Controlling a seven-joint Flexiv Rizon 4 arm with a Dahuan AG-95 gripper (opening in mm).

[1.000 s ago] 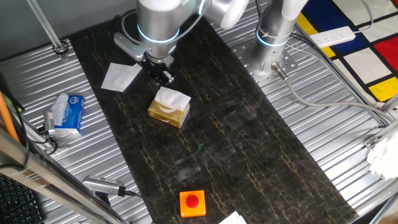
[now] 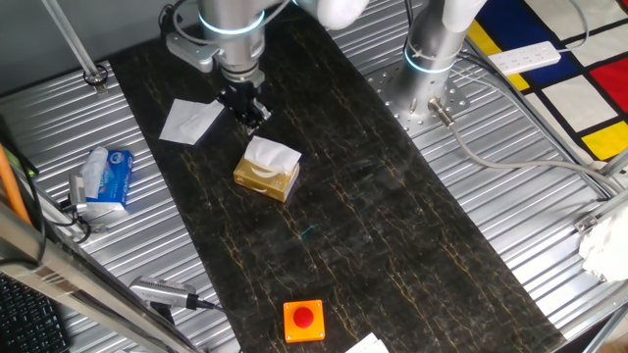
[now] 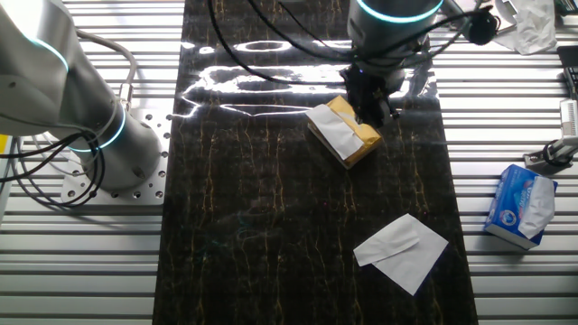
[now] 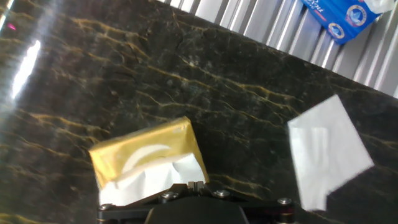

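Note:
A gold tissue box (image 2: 265, 180) sits on the dark marbled table, with a white tissue (image 2: 273, 154) standing out of its top. My gripper (image 2: 257, 122) hangs just behind the box in exterior view 1; in exterior view 2 the gripper (image 3: 377, 116) partly covers the box's far corner. From the wrist view, the fingertips (image 4: 193, 185) meet at the bottom centre, shut, and nothing shows between them. The box (image 4: 149, 146) lies there to their left. A folded white tissue sheet (image 4: 326, 149) rests flat on the table to the right, apart from the box.
A blue tissue pack (image 2: 116, 178) stands on the ribbed metal surface left of the table. An orange block with a red button (image 2: 304, 320) is near the table's front. The arm's base (image 2: 424, 93) stands to the right. Mid-table is clear.
My arm has shifted slightly back and to the left in exterior view 1, its wrist turning a little. The tissue box and the loose sheet stay where they were.

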